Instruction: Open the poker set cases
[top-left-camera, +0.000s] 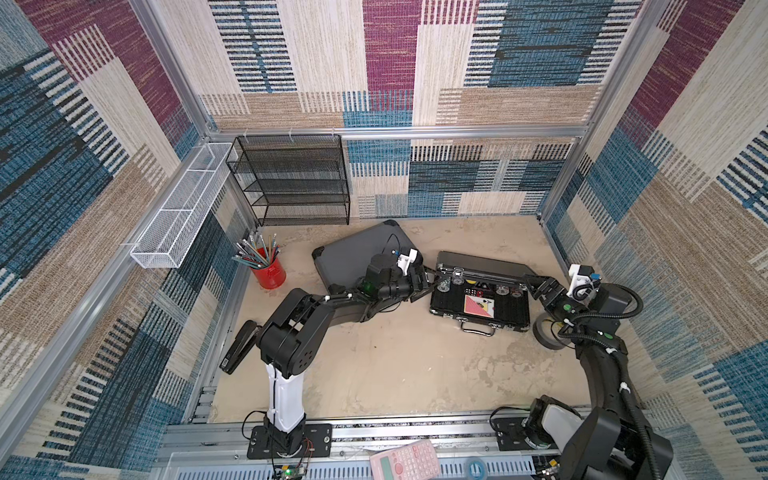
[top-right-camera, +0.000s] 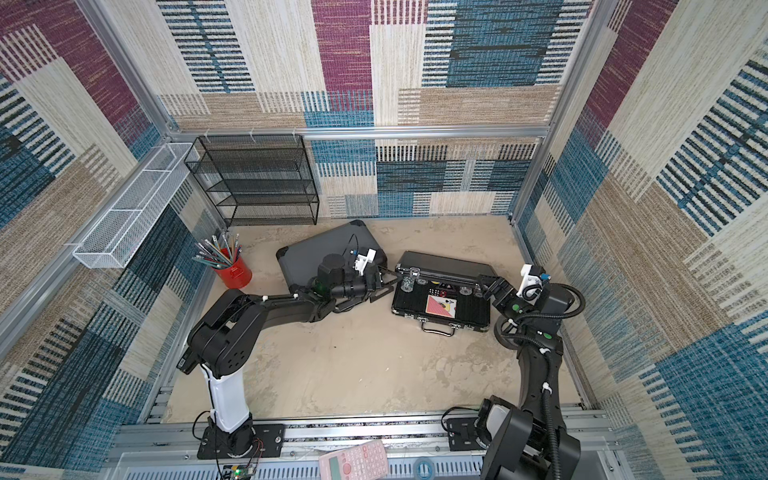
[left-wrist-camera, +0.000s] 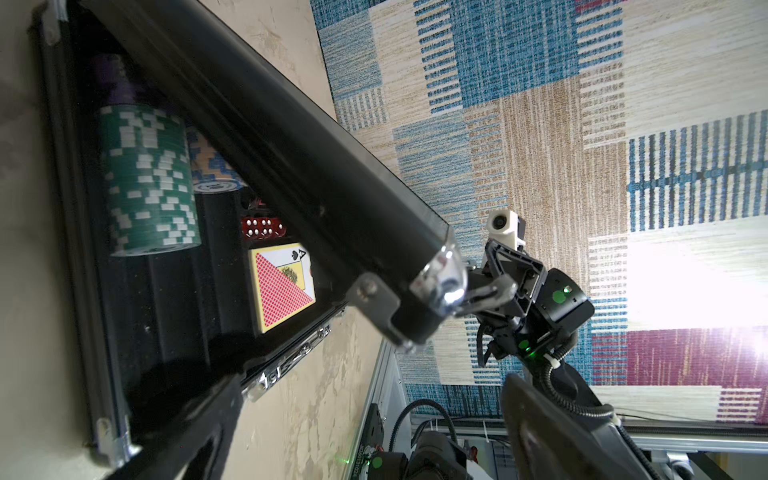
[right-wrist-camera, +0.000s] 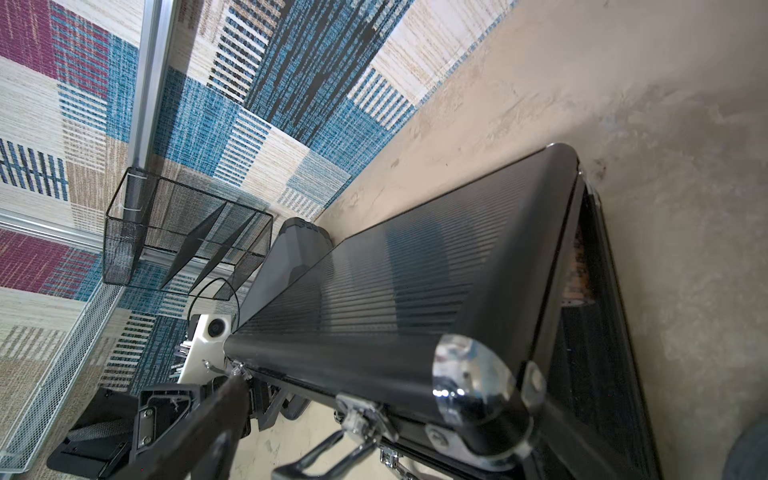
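Note:
The black poker case (top-left-camera: 480, 324) sits right of centre with its lid (top-left-camera: 488, 266) raised partway, tilted back on the hinge. Inside show green chips (left-wrist-camera: 152, 184), red dice (left-wrist-camera: 262, 228) and a deck of cards (left-wrist-camera: 281, 284). My left gripper (top-left-camera: 433, 278) is open at the lid's left end, and my right gripper (top-left-camera: 532, 283) is open at its right end. Whether their fingers (right-wrist-camera: 204, 428) touch the lid is hard to tell. Behind the left arm lies a closed dark grey case (top-left-camera: 340, 252), partly covered by that arm.
A red pencil cup (top-left-camera: 270, 276) and a black wire rack (top-left-camera: 296, 188) stand at the back left. A black stapler (top-left-camera: 237, 348) lies at the left edge, partly behind the left arm. A round dark object (top-left-camera: 549, 332) sits under the right arm. The table's front middle is clear.

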